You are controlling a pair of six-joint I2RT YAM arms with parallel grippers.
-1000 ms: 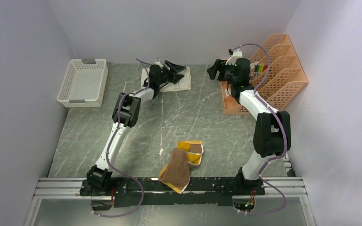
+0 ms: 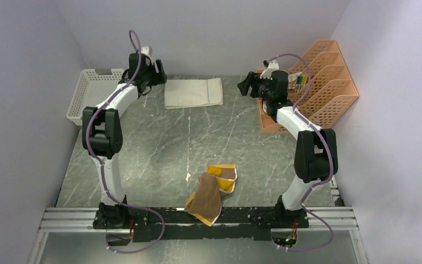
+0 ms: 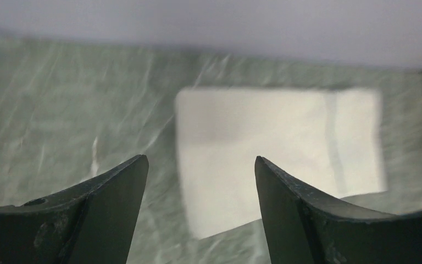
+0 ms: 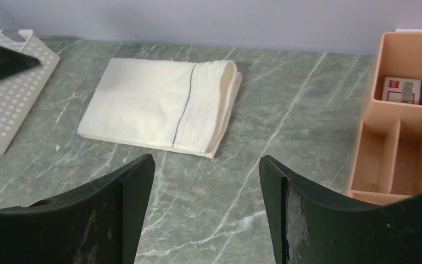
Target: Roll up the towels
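A cream towel point(image 2: 189, 93) lies folded flat on the grey table at the back. In the right wrist view the towel point(image 4: 143, 102) has a dark stripe near its right end, where the fold shows a soft, layered edge. To the left of the towel, raised above the table, is my left gripper point(image 2: 160, 72), open and empty; the left wrist view of the towel point(image 3: 242, 143) is blurred. My right gripper point(image 2: 246, 85) hangs open to the towel's right, clear of it. A crumpled brown and yellow towel point(image 2: 206, 198) lies at the front edge.
A white perforated basket point(image 2: 77, 102) stands at the back left, partly behind the left arm. An orange organiser point(image 2: 335, 82) with several pens stands at the back right. The table's middle is bare.
My left gripper, over the cream towel a second ago, has risen and swung left, off the towel. The right arm has shifted only slightly. The cream towel looks unmoved.
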